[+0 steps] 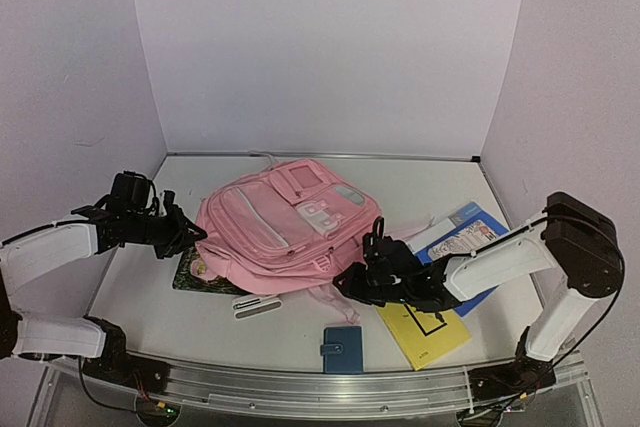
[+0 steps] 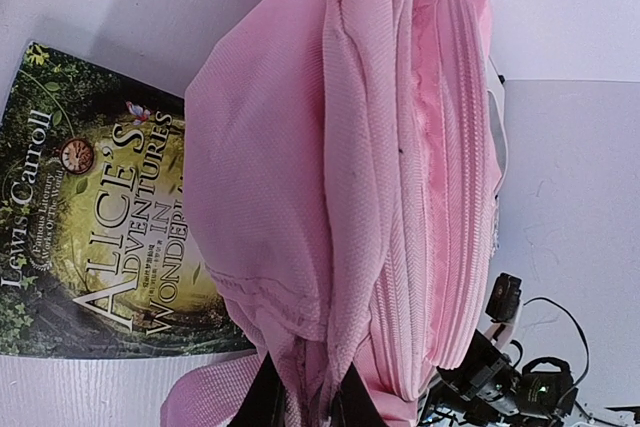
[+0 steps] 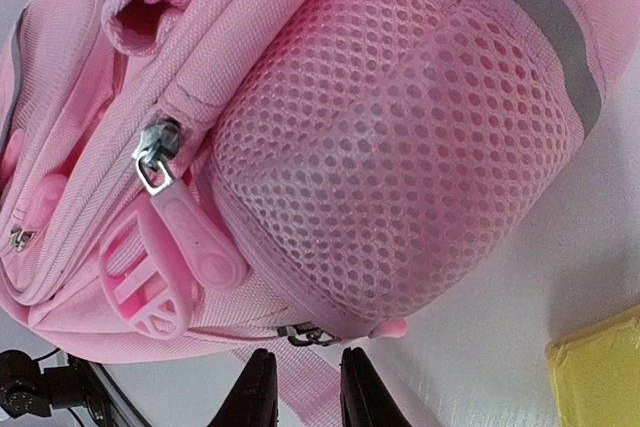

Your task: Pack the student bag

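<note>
The pink backpack [image 1: 290, 212] lies in the middle of the table, its near left side raised. My left gripper is shut on a fold of its fabric. At the backpack's near right corner, my right gripper has its fingers [image 3: 257, 387] parted, with nothing held between them. A metal zipper pull [image 3: 305, 334] sits just beyond those fingertips, outside them, under the mesh pocket [image 3: 400, 157]. Another zipper pull with a pink tab [image 3: 205, 242] hangs farther left. In the left wrist view, an Alice's Adventures book [image 2: 110, 247] is partly covered by the backpack.
A white stapler-like object [image 1: 257, 306] lies by the backpack's near edge. A blue notebook [image 1: 342, 350] is at the table front. Beneath the right arm are a yellow book [image 1: 435, 342] and blue books [image 1: 482, 217]. Behind the backpack the table is bare.
</note>
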